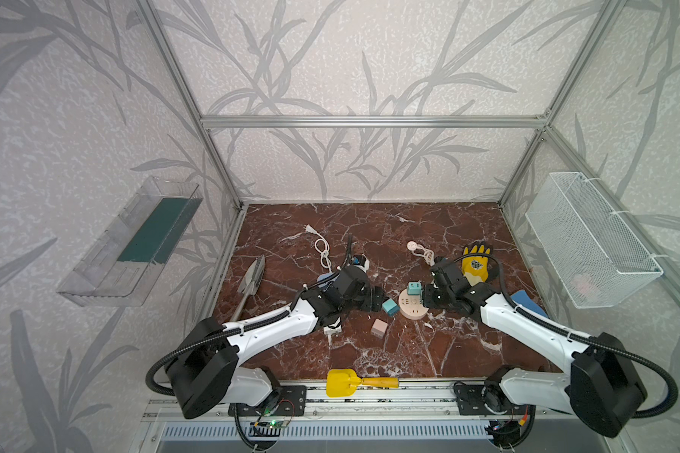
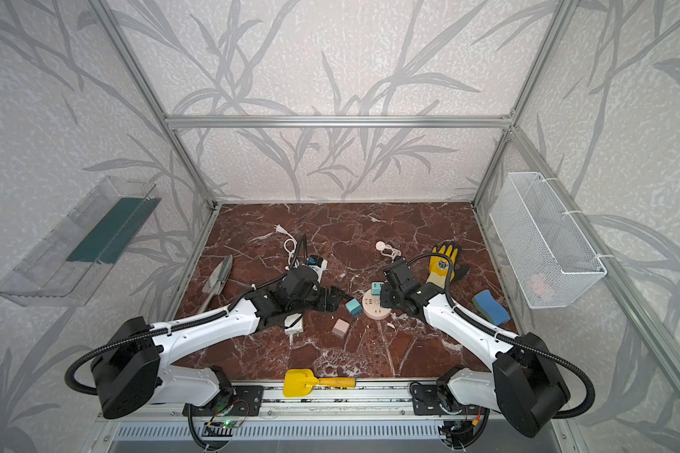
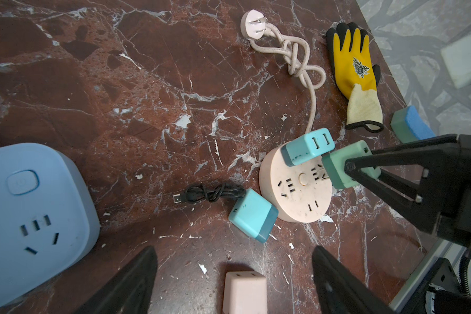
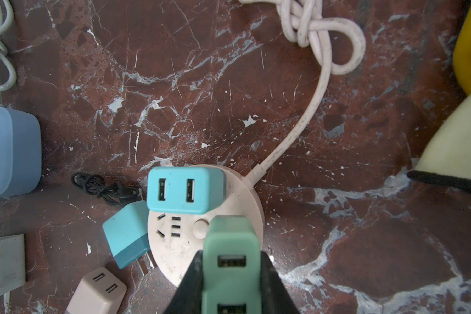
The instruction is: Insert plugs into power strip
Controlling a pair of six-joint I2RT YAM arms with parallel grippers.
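A round pinkish power strip (image 3: 298, 194) has a turquoise two-port plug (image 4: 185, 189) seated on its far side. My right gripper is shut on a green plug, held over the strip's right edge; in the left wrist view this plug is tilted and its prongs point toward the sockets, apparently just above them. Whether they touch is hidden. My left gripper is open over the table with nothing between its fingers. Below it lie a loose turquoise plug (image 3: 253, 214), beside the strip, and a pink plug (image 3: 245, 293).
A blue square power strip (image 3: 36, 219) stands left of the left gripper. A coiled black cable (image 3: 214, 192) touches the loose plug. The strip's knotted white cord (image 3: 298, 57) and a yellow glove (image 3: 357, 73) lie behind. A white adapter (image 4: 4, 264) is at left.
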